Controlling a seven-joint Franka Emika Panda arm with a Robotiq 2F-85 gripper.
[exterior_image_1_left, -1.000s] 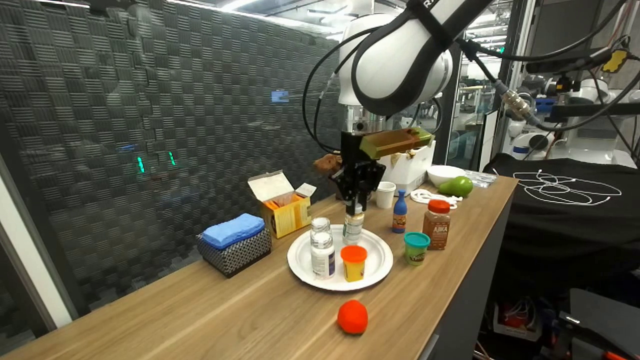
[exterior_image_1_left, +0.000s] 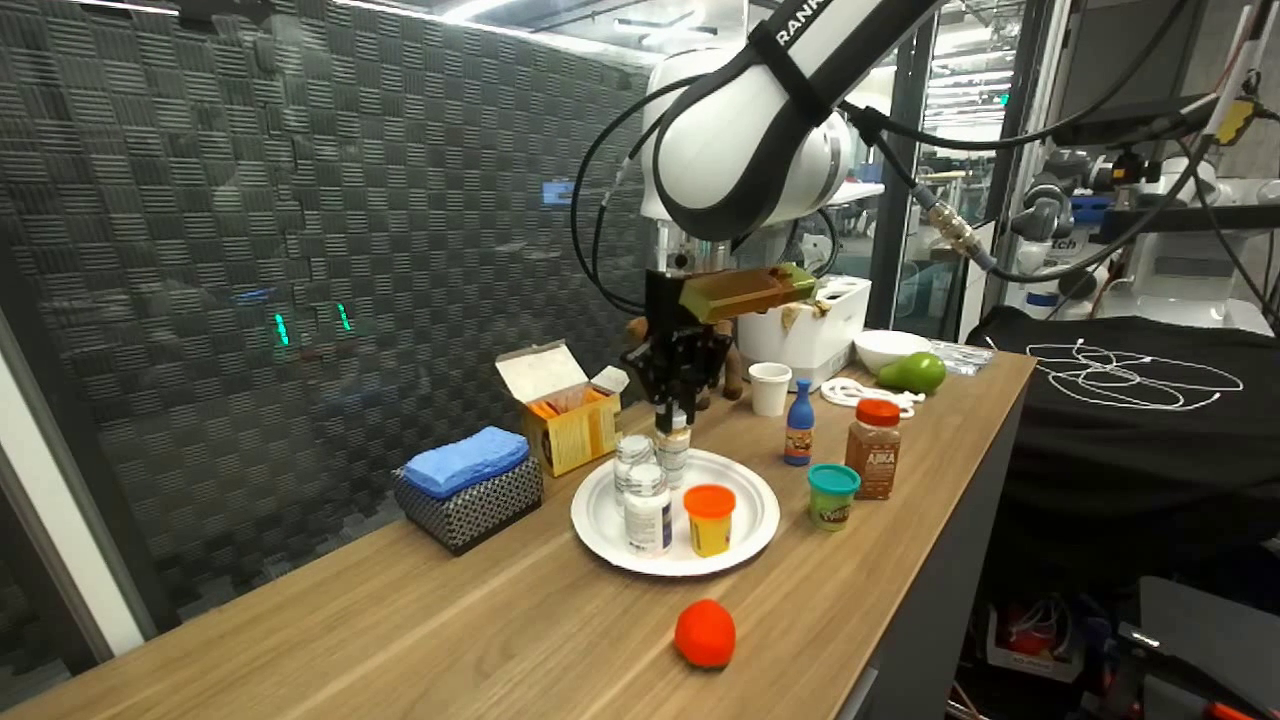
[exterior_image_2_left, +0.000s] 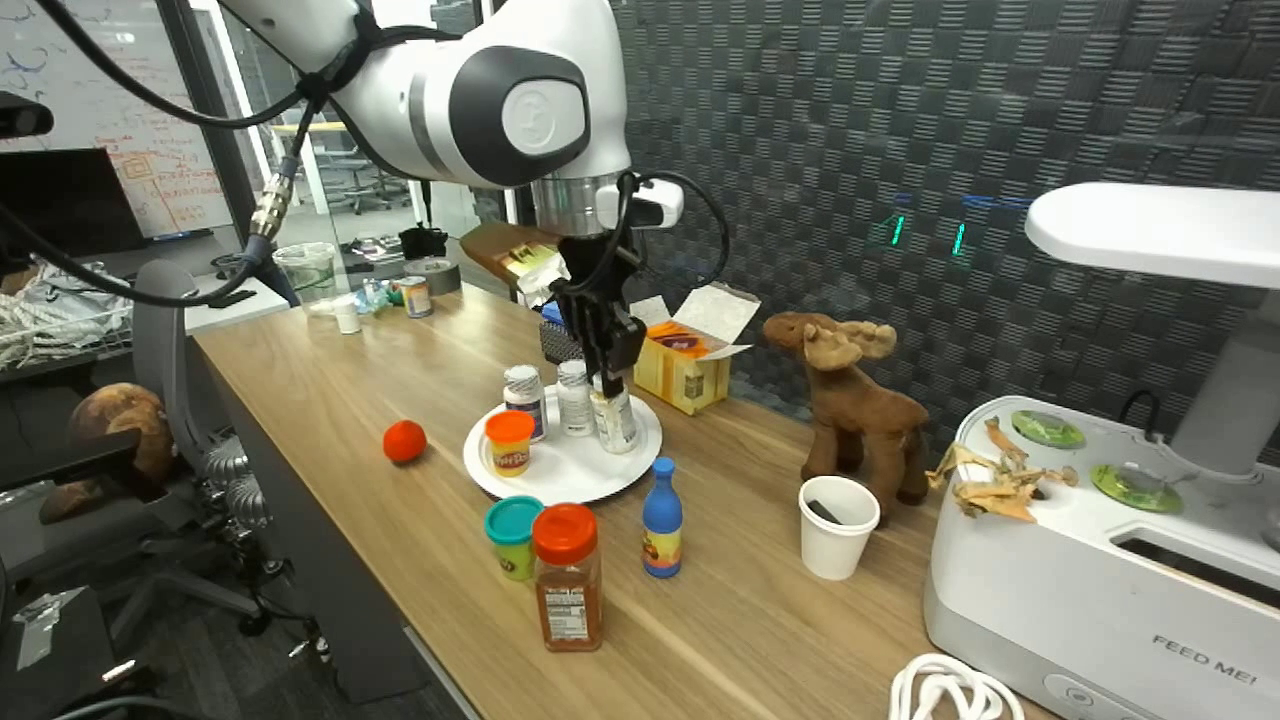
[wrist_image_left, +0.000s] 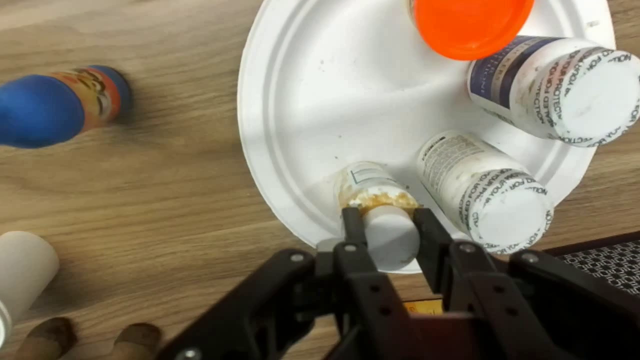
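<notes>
My gripper is shut on the white cap of a small white bottle (wrist_image_left: 369, 183) with brownish stains below the cap. That bottle is over the far edge area of the white plate (exterior_image_1_left: 596, 528); whether its base touches the plate cannot be told. Close beside it on the plate stands a white bottle (wrist_image_left: 459, 162) with a sealed top. Another white bottle with a dark label (wrist_image_left: 501, 78) and a yellow Play-Doh tub with orange lid (exterior_image_1_left: 709, 521) share the plate.
A red ball (exterior_image_1_left: 704, 634) lies in front of the plate. To the plate's right stand a blue bottle (exterior_image_2_left: 662, 518), a teal-lidded tub (exterior_image_2_left: 513, 536) and a red-lidded jar (exterior_image_2_left: 566, 580). An open yellow box (exterior_image_2_left: 681, 372) is behind. The table's left front is clear.
My gripper and the bottle in it have shifted left in exterior view 1, closer to the other two white bottles. The plate has also moved slightly.
</notes>
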